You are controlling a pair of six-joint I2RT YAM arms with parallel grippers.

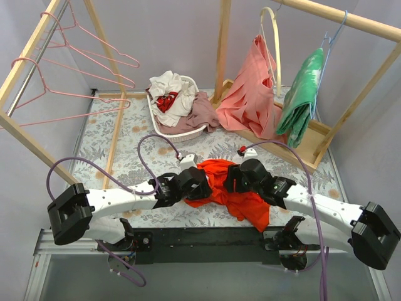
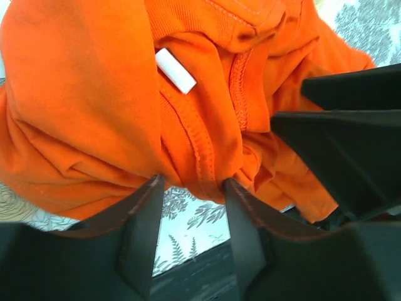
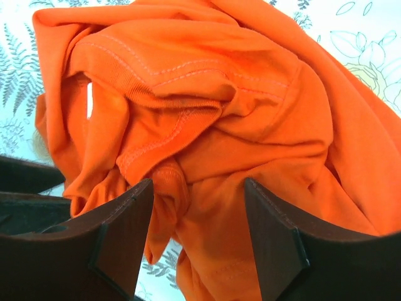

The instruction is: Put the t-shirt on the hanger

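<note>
An orange T-shirt [image 1: 244,204] lies crumpled on the table between my two arms, with a small white tag [image 2: 175,71] near its collar. My left gripper is part open over the cloth, and a fold of orange fabric shows between its fingers. My right gripper is also part open, its fingers spread above the bunched shirt. The two grippers stand close to each other over the shirt. Pink hangers [image 1: 81,93] hang from the rack at the left; none of them touches the shirt.
A white basket [image 1: 182,135] of clothes stands at the back. Pink cloth [image 1: 250,94] and a green garment [image 1: 302,94] hang at the right from a wooden rail [image 1: 344,17]. Bare table [image 1: 113,166] shows at the left.
</note>
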